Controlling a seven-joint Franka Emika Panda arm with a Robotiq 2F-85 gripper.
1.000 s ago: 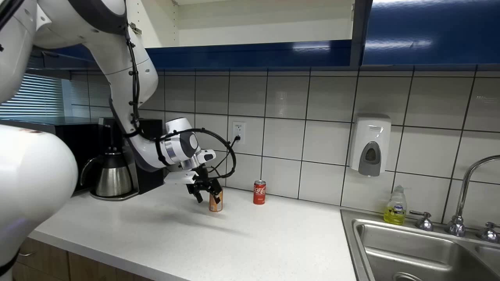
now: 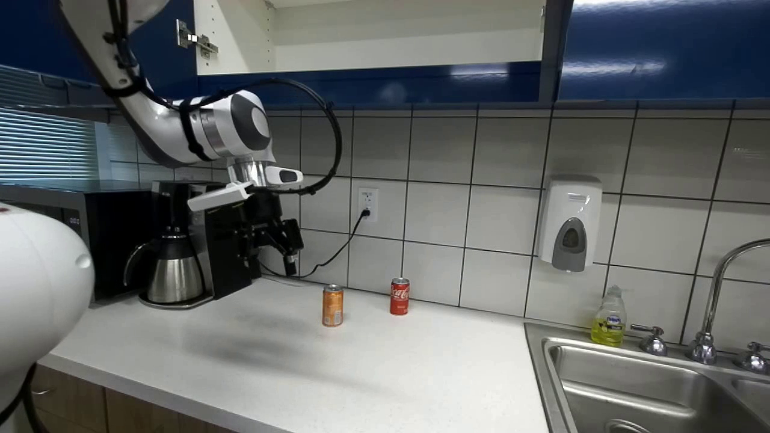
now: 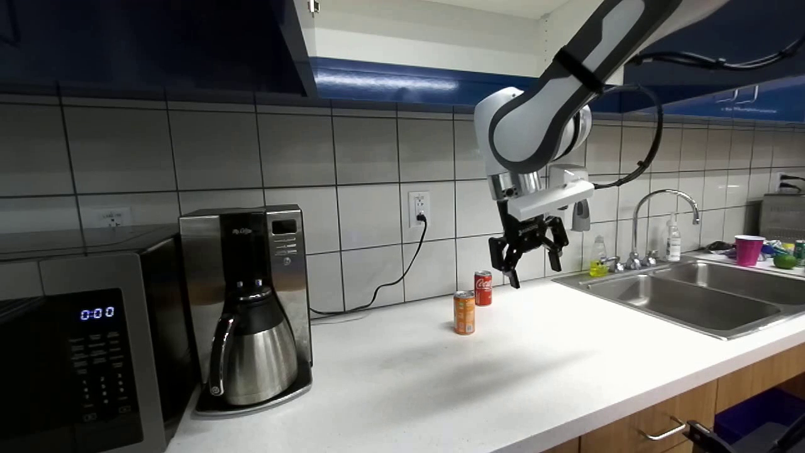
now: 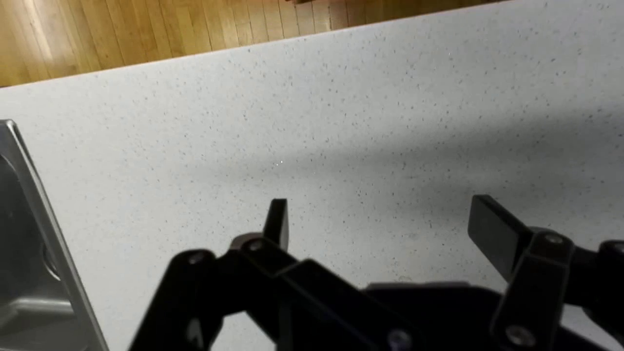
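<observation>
My gripper (image 2: 272,260) hangs in the air above the white counter, its fingers spread apart and nothing between them. In the wrist view the open gripper has only bare counter below it. An orange can (image 2: 332,306) stands upright on the counter. Behind it and nearer the tiled wall is a red Coca-Cola can (image 2: 399,296), also upright. In exterior view 2 the gripper (image 3: 534,275) appears higher than both the orange can (image 3: 464,313) and the red can (image 3: 483,288), touching neither. Neither can shows in the wrist view.
A coffee maker with a steel carafe (image 3: 260,355) and a microwave (image 3: 83,340) stand at the left. The steel sink (image 2: 649,390) and a dish soap bottle (image 2: 610,317) are at the right. Overhead is an open cabinet (image 2: 404,43). Much of the counter (image 2: 433,375) is clear.
The arm has risen, moving the gripper up and to the left in exterior view 1. It overlapped the orange can before and is now clear of it. Both cans stand where they were.
</observation>
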